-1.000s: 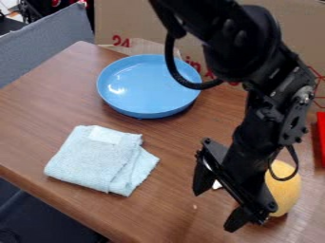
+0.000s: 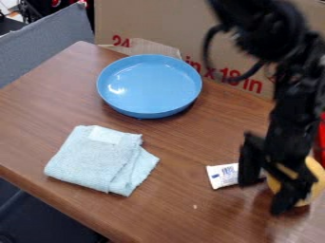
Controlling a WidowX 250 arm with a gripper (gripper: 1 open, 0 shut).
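My gripper (image 2: 271,171) is at the right of the table, blurred, low over a white packet (image 2: 222,175) with dark print and a yellow object (image 2: 309,188), which is partly hidden behind it. The detail of its fingers is hard to make out; nothing is clearly held. A folded light blue cloth (image 2: 95,161) lies at the left front. A blue plate (image 2: 148,85) sits at the back.
A cardboard box (image 2: 191,28) stands behind the table (image 2: 57,104). A red object (image 2: 318,138) is at the right edge. The middle and left rear of the tabletop are clear.
The arm has moved right and the gripper has shifted up the view, uncovering the white packet and more of the table beside the plate.
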